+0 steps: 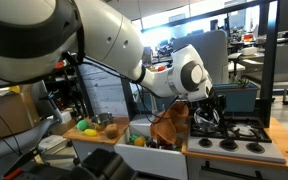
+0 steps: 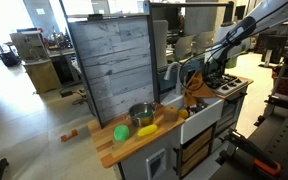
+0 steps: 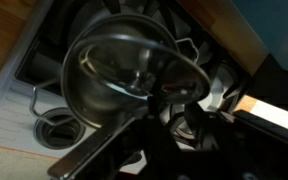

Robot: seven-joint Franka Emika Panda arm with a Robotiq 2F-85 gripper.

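In the wrist view, a shiny steel pot (image 3: 89,100) with side handles sits on the black stove. A round see-through lid (image 3: 134,45) with a metal rim is over it, tilted and off-centre. My dark gripper reaches in from the lower right, close to the middle of the lid. Its fingertips blend into dark shadow there, so how far apart they are is unclear. From the side, the gripper (image 1: 216,103) points down over the left part of the stove (image 1: 246,135), with shiny metal under it.
An orange-brown cloth (image 1: 166,128) hangs by the sink left of the stove. Behind stands a blue-grey bin (image 1: 236,97). A steel pot (image 2: 143,116), a green item (image 2: 121,132) and a yellow item (image 2: 148,131) rest on the far wooden counter.
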